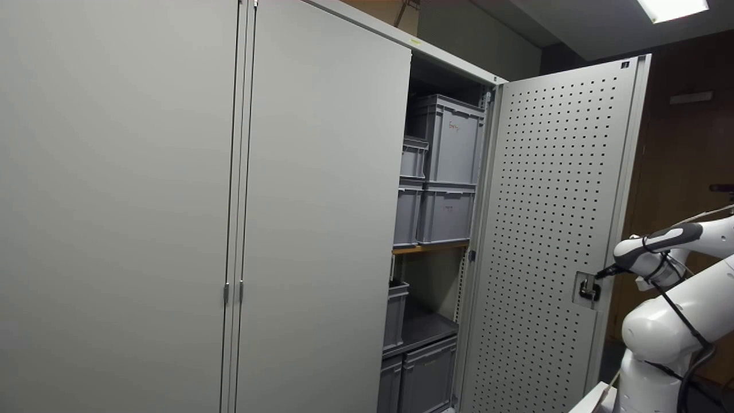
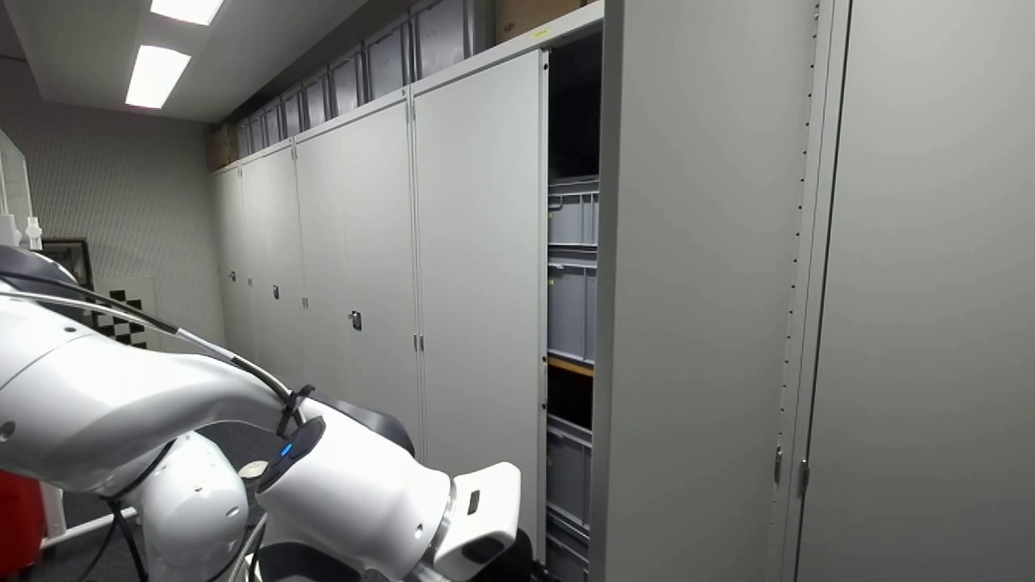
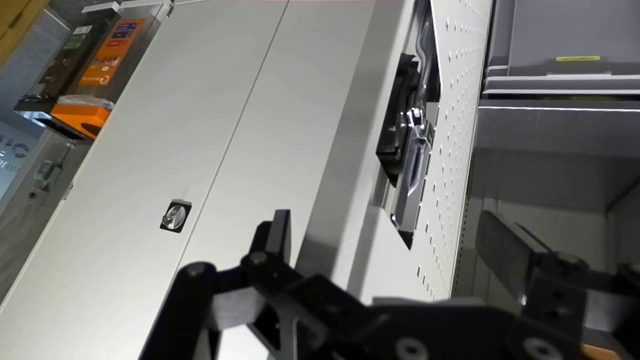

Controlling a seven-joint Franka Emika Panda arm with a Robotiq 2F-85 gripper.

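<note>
In the wrist view my gripper is open, its two dark fingers (image 3: 279,237) far apart. The edge of the swung-out perforated cabinet door (image 1: 550,206) runs through the gap between them in this view. One finger appears on the door's outer side, the other on its inner side; I see no grip on the door. A black and metal latch (image 3: 402,132) is set in the door ahead of the fingers. From exterior view 1 the gripper looks close to that latch; the exact distance is unclear. In exterior view 2 the fingertips are mostly hidden near the bottom edge.
Grey bins (image 1: 448,213) fill shelves inside the cabinet. The neighbouring door (image 1: 323,206) is closed. Another closed front with a round lock (image 3: 175,216) stands behind the door edge in the wrist view. The robot arm (image 2: 359,485) occupies the space before the cabinets.
</note>
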